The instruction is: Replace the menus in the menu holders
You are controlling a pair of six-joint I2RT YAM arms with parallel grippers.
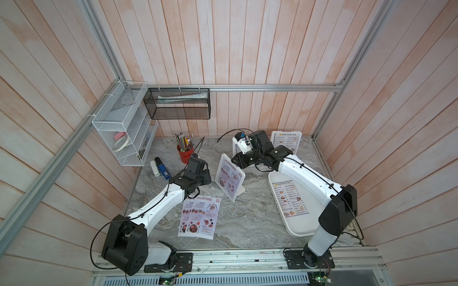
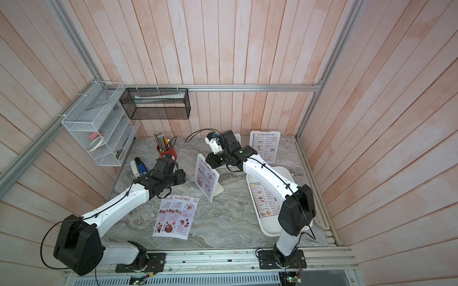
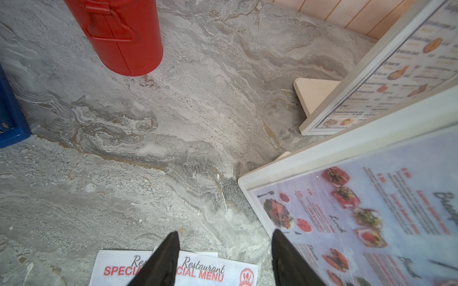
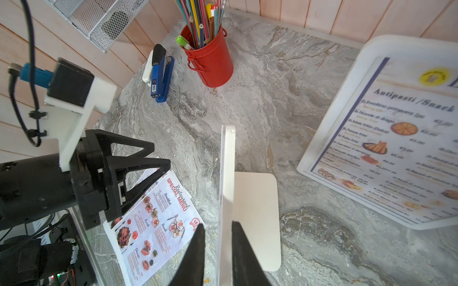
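Note:
A white menu holder [image 1: 230, 177] with a pink special menu stands in mid table, turned sideways. My right gripper is above its top edge, part open; whether it touches the holder I cannot tell. My left gripper hangs open to the left of the holder, above two or more loose special menus [image 1: 199, 217], nothing visible between its fingers. More holders [image 2: 264, 144] with other menus stand at the back right, one partly hidden by my right arm.
A white tray [image 1: 303, 219] with a menu sheet lies at the right. A red pencil cup [image 4: 213, 64], blue stapler [image 4: 162, 78] and white object stand at back left, below wire shelves. The front middle is clear marble.

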